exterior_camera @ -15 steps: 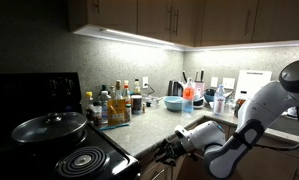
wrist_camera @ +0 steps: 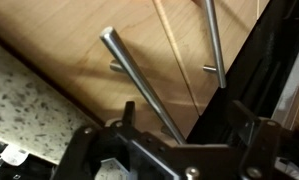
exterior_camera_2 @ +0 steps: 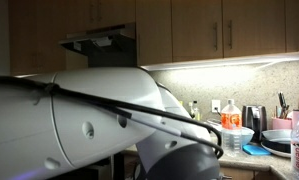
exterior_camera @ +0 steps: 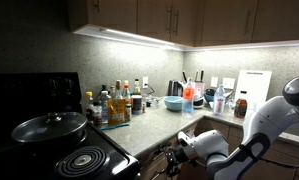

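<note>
My gripper [exterior_camera: 172, 160] is low in front of the lower cabinets, below the counter edge, in exterior view 1. In the wrist view the gripper stands open, its fingers spread wide. A metal bar handle [wrist_camera: 141, 80] on a light wood front runs slantwise into the space between them. Its lower end is near the gripper, but whether it touches a finger I cannot tell. A second bar handle [wrist_camera: 213, 45] lies on the neighbouring wood front, past a narrow seam. In exterior view 2 the arm's own white body hides the gripper.
Speckled countertop [wrist_camera: 24, 105] borders the wood fronts. On the counter stand several bottles [exterior_camera: 117, 105] and a blue bowl [exterior_camera: 173, 103]. The stove [exterior_camera: 59, 150] with a lidded pan [exterior_camera: 49, 127] is at the left. A large clear bottle [exterior_camera: 188, 98] stands behind the arm.
My gripper has moved down and slightly right in exterior view 1, farther below the counter edge. The arm behind it has shifted right and lower. The counter objects look unmoved.
</note>
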